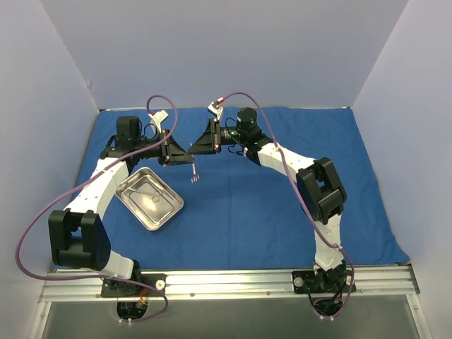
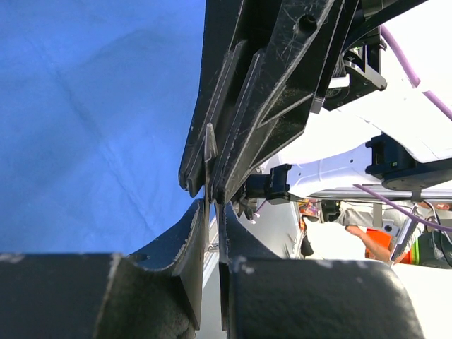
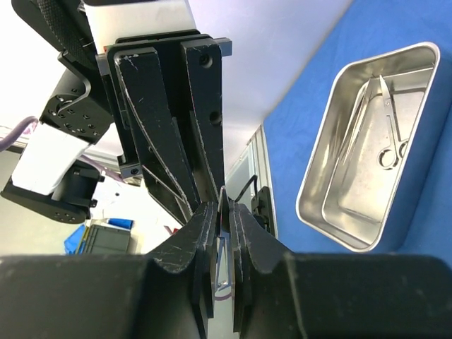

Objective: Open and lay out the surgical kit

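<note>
A slim metal instrument with finger rings [image 1: 195, 174] is held up between my two arms over the blue cloth, its ringed end hanging down in the top view. My left gripper is shut on it, and its pointed metal part rises past the pads in the left wrist view. Crossing from the other side, my right gripper is also shut on the same instrument. Both sets of fingertips sit very close together. The metal tray [image 1: 145, 220] holds a pair of scissors [image 3: 389, 126] and another slender tool [image 3: 358, 116].
The blue cloth [image 1: 282, 219] lies bare to the right and in front of the tray. My left forearm reaches over the tray's left side. Grey walls bound the back and sides, and a metal rail [image 1: 233, 276] runs along the front.
</note>
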